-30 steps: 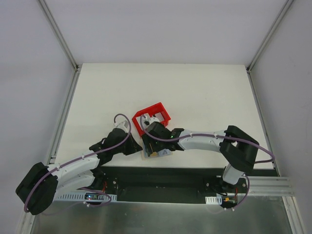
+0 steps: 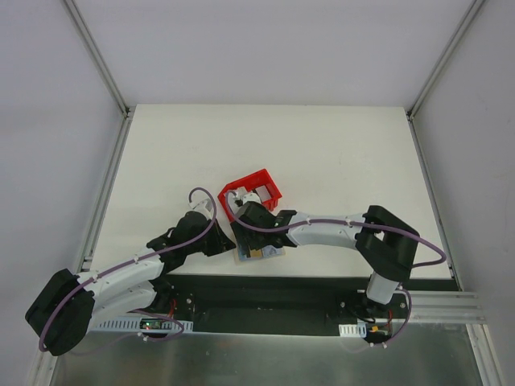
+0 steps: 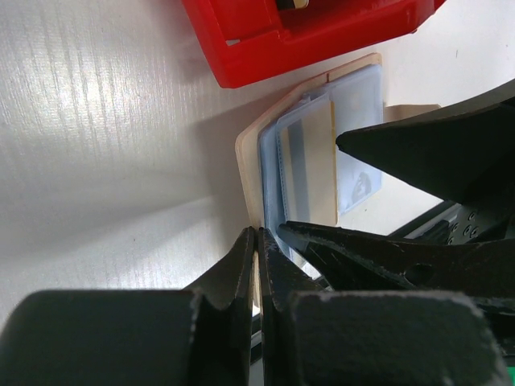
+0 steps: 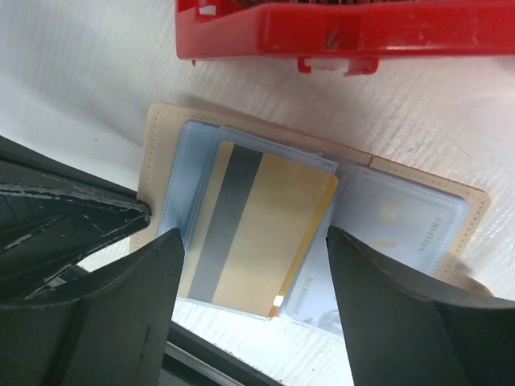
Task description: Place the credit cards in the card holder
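Observation:
An open beige card holder (image 4: 165,121) with clear and bluish sleeves lies flat on the table. A tan card (image 4: 265,217) with a grey stripe lies in its left-hand sleeve, its orange edge facing the holder's middle. My left gripper is shut on the holder's left edge, a thin beige strip showing between its fingertips. Over the card stands my right gripper, open, one finger to each side of the card and nothing visibly clamped. In the top view, the arms hide part of the holder (image 2: 273,252).
A red box (image 2: 260,183) stands just behind the holder, its near wall close to the holder's back edge. White cards (image 2: 264,193) show inside it. The table is clear at the back and on the right.
My right arm has shifted slightly to the left, its gripper still by the card. The left arm, the holder and the red box look the same.

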